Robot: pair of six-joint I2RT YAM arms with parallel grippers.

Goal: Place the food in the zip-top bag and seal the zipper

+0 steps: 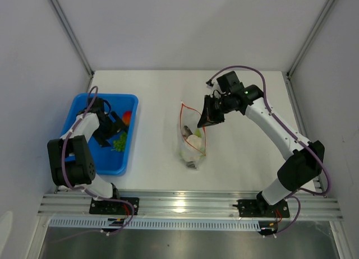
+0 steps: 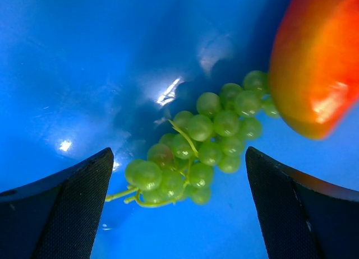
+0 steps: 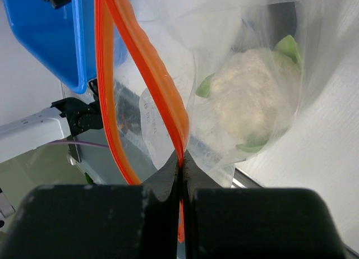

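Note:
Green grapes (image 2: 216, 130) lie on the floor of the blue tray (image 1: 115, 170), touching or close beside a red-orange fruit (image 2: 320, 57). My left gripper is open over the tray, its fingers to either side of the bunch's lower part and nothing held. The clear zip top bag (image 1: 190, 149) with an orange zipper edge (image 3: 160, 74) stands mid-table, its mouth agape. Inside it is a white cauliflower-like head (image 3: 252, 96) with green leaves; a dark item beside it is unclear. My right gripper is shut on the bag's orange edge.
The tray occupies the table's left side. Bare white table (image 1: 157, 113) separates tray and bag, and more free room lies right of the bag. A metal rail (image 1: 179, 198) runs along the front edge.

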